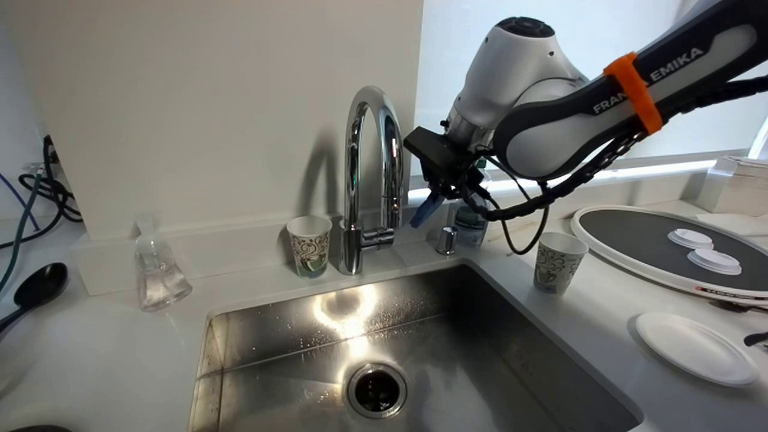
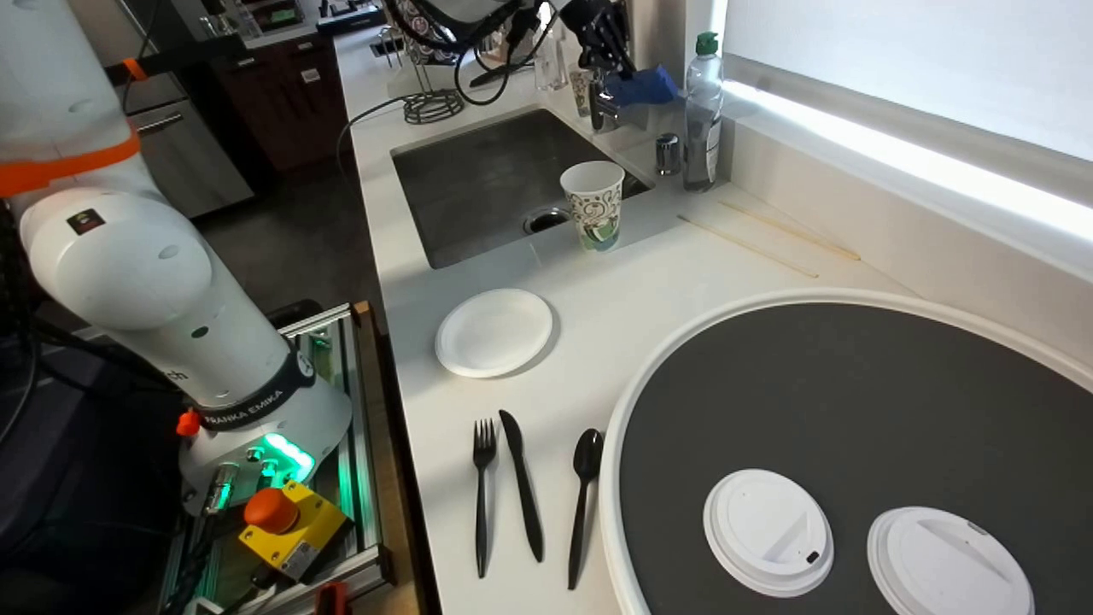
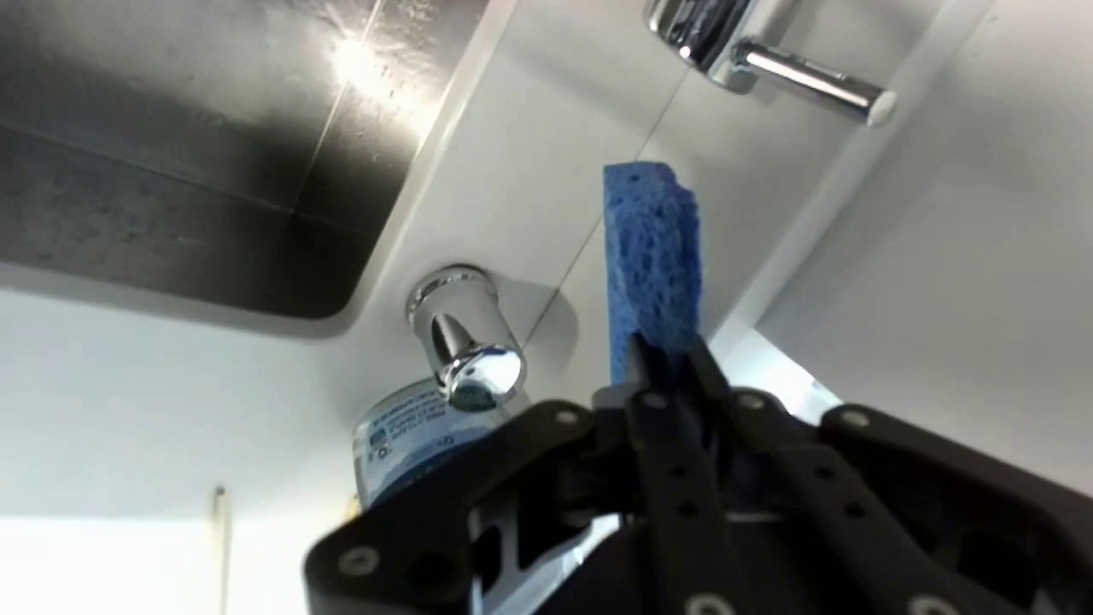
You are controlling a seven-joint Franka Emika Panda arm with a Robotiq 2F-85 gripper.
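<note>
A blue sponge (image 3: 652, 261) sticks out from between the fingertips of my gripper, which is shut on its near end. The counter behind the sink shows below the sponge in the wrist view, with a chrome cap (image 3: 466, 333) to one side. From exterior view 2, the sponge (image 2: 643, 87) hangs above the back counter, between the faucet and the soap bottle (image 2: 702, 113). In exterior view 1 the sponge (image 1: 428, 209) is right of the faucet (image 1: 353, 180), apart from it; the fingers are mostly hidden there.
The steel sink (image 1: 288, 345) is empty. Paper cups (image 1: 310, 248) stand behind it and on its right (image 1: 558, 263). A white plate (image 2: 493, 333), black cutlery (image 2: 520, 487) and a round grey board (image 2: 779, 389) with two lids occupy the side counter. Thin sticks (image 2: 753, 246) lie near the bottle.
</note>
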